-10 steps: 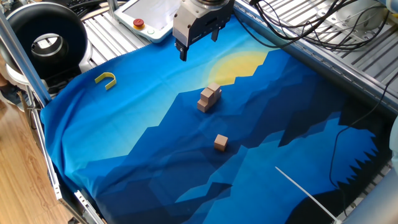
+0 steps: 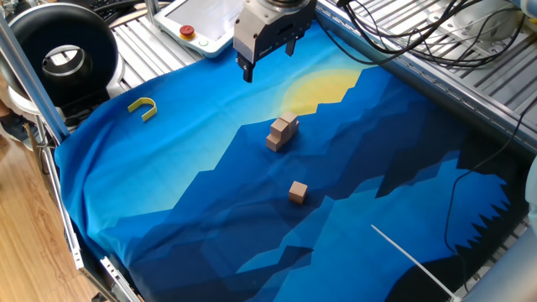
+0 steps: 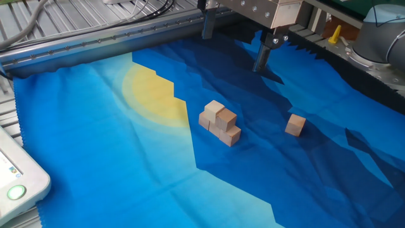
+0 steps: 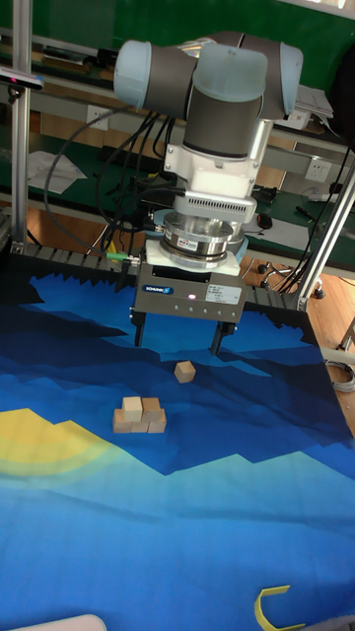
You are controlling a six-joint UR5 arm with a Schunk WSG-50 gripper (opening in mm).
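Note:
Small wooden cubes form a two-layer stack on the blue patterned cloth, a row of three below and two on top. One of the upper cubes looks paler than the others. A single loose cube lies apart from the stack, also visible as a lone cube in exterior view 3. Above the cloth hangs my gripper, pointing down, its two dark fingers spread wide. Nothing is between them, and neither finger touches any cube.
A yellow U-shaped piece lies near the cloth's edge. The tablet with a red button sits beyond the cloth. A thin white rod and a black cable are on the opposite side. Much of the cloth is bare.

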